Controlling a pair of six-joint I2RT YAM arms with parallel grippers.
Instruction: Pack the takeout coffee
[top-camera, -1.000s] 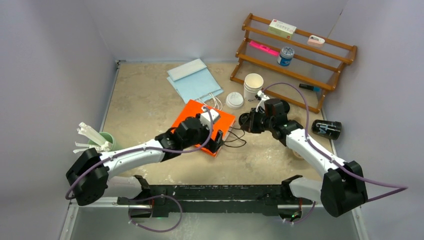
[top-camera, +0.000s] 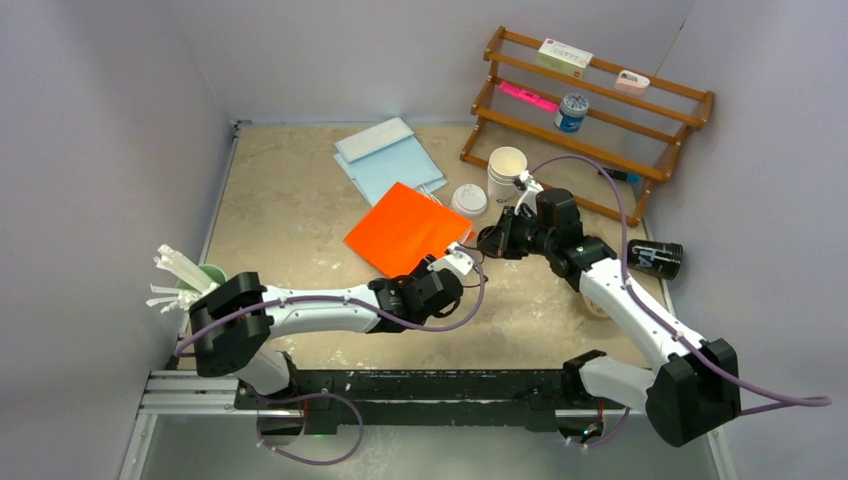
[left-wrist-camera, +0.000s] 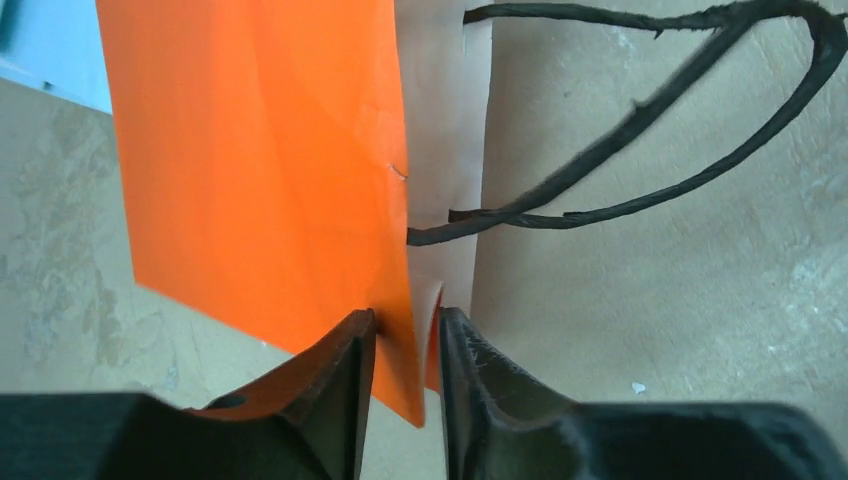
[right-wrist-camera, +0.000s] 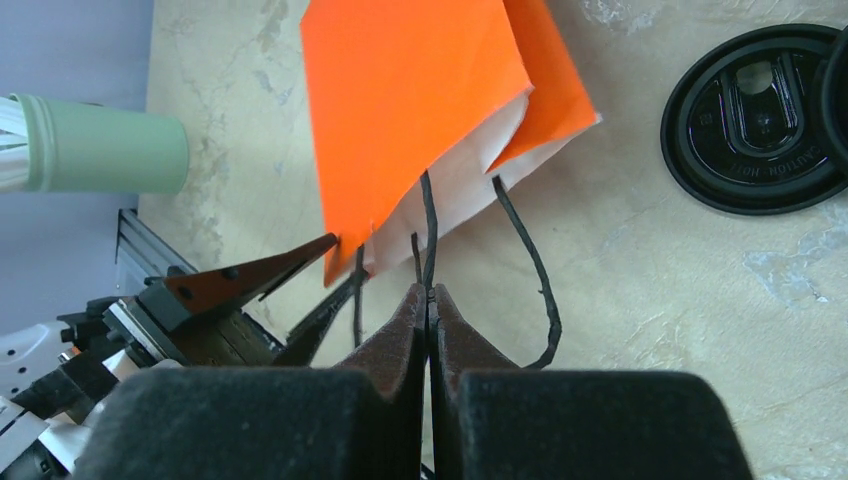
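An orange paper bag with black handles lies flat on the table. My left gripper has its fingers part open around the bag's lower corner and edge, with the paper showing between them. My right gripper is shut beside the bag's opening, over the handles; a thin handle runs at its tips, and whether it is held I cannot tell. A black lid lies right of the bag in the right wrist view. White cups and a white lid stand behind.
Light blue bags lie at the back. A wooden rack fills the back right, a dark cup lies at the right, and a green holder with straws is at the left.
My left arm has moved right and toward the front, down to the bag's near corner. My right arm has shifted slightly, with its gripper still near the handles.
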